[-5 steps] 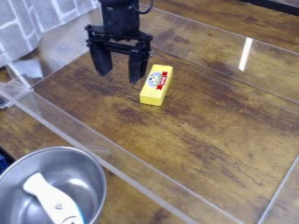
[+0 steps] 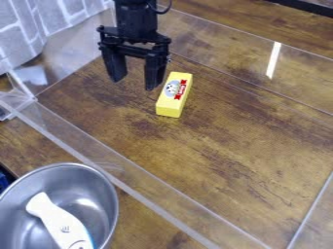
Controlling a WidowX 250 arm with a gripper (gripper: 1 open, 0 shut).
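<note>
The black gripper (image 2: pixel 135 68) hangs at the upper middle, its two fingers apart with nothing visible between them. Just right of and below it, a yellow box (image 2: pixel 172 101) with a small printed label lies on the wooden surface.
A metal bowl (image 2: pixel 96 216) at the lower left holds a white object (image 2: pixel 58 222). Clear plastic edges border the wooden floor. A pale crumpled cloth or sheet (image 2: pixel 23 39) is at the upper left. The right half of the wooden surface (image 2: pixel 247 136) is otherwise clear.
</note>
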